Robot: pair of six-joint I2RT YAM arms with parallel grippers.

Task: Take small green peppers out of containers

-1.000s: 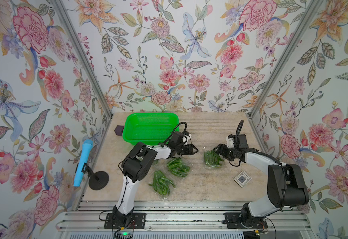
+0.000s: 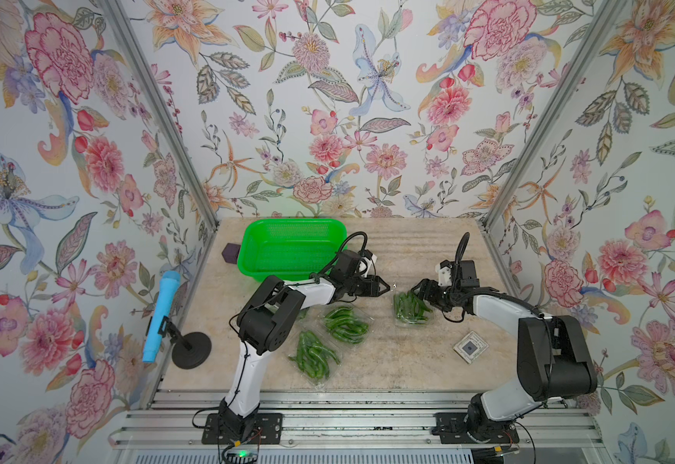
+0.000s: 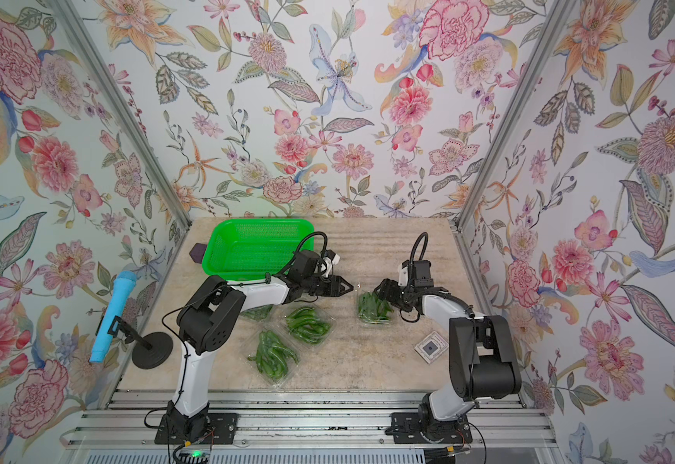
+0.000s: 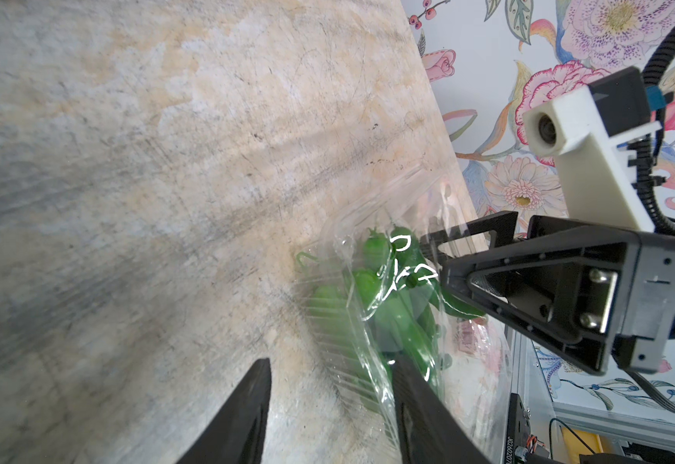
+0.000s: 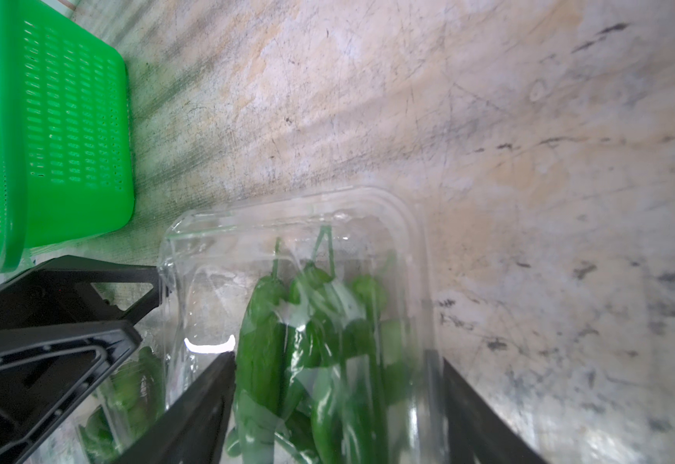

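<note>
A clear plastic container [image 2: 410, 307] of green peppers [image 5: 329, 348] rests on the table between both arms. My left gripper [image 2: 384, 287] is at its left edge; in the left wrist view its fingers [image 4: 252, 410] stand apart with table and the container's edge between them. From the other side, my right gripper [image 2: 425, 290] reaches over the container, its fingers [image 5: 465, 410] spread, with the clear box and peppers seen between and beneath them. Whether either gripper touches the plastic is hard to tell. The peppers are inside, under shiny clear plastic.
A green basket [image 2: 292, 272], empty, stands at the back left. Two more pepper packs, one nearer the middle [image 2: 346, 324] and one in front [image 2: 314, 357], lie left; another is partly hidden under my left arm. A square marker card [image 2: 471, 347] lies right. The front middle is clear.
My left gripper has moved slightly right, up to the container's edge. The container and right gripper have shifted a little to the left.
</note>
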